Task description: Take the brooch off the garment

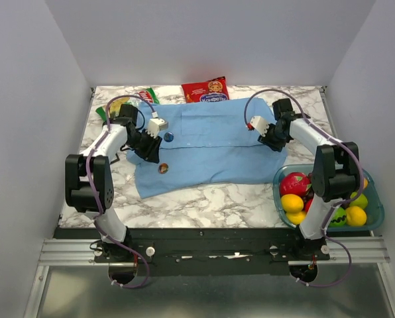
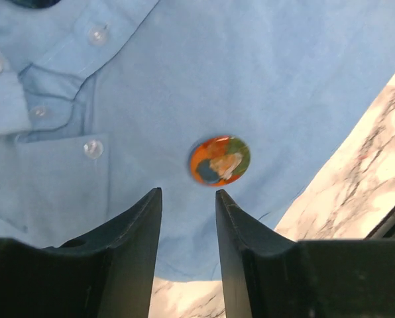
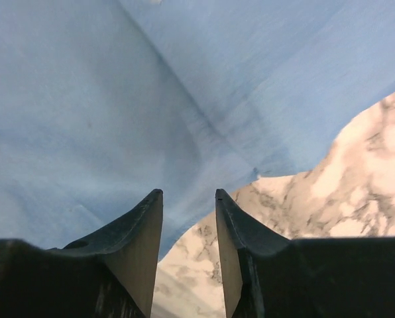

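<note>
A light blue denim shirt (image 1: 211, 165) lies spread on the marble tabletop. A round brooch with an orange, green and dark picture (image 2: 220, 161) sits on its left part, and a dark blue round brooch (image 1: 168, 137) is farther back. My left gripper is over the cloth beside the picture brooch, its fingers apart and nothing between them. Over the shirt's right edge hangs my right gripper, also open and empty, with denim and marble visible past its tips.
A teal basket of toy fruit (image 1: 378, 215) stands at the front right, near the right arm. At the back lie a red snack bag (image 1: 204, 91) and green and yellow packets (image 1: 121, 105) by the left arm. Bare marble (image 1: 211, 209) runs along the front.
</note>
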